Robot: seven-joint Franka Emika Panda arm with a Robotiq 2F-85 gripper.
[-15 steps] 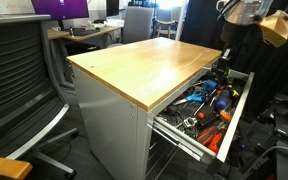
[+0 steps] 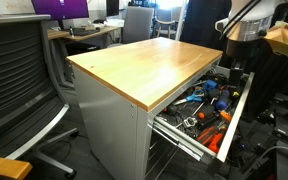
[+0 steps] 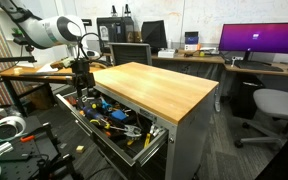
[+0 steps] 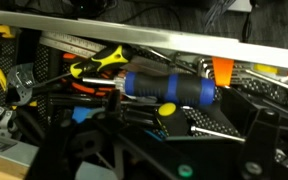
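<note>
My gripper (image 2: pixel 235 76) hangs over an open metal drawer (image 2: pixel 202 151) filled with hand tools. In the wrist view its black fingers (image 4: pixel 105 134) stand wide apart, the fingers open with nothing held between them. Just ahead of the fingertips lies a thick tool handle with blue sleeves (image 4: pixel 170 88). Beyond it, to the left, is a yellow and black screwdriver (image 4: pixel 99 62). The gap between the fingers is partly blocked by the gripper body in the lower part of that view.
A wooden-topped cabinet (image 3: pixel 151 80) stands beside the drawer. Orange-handled tools (image 2: pixel 216 142) lie toward the drawer's near end. The drawer's metal rim (image 4: pixel 164 38) crosses the wrist view. An office chair (image 2: pixel 24 85) and a desk with a monitor (image 3: pixel 260 38) stand farther off.
My arm has shifted to the right in exterior view 1, with the gripper a little lower over the drawer. The drawer and tools look unchanged.
</note>
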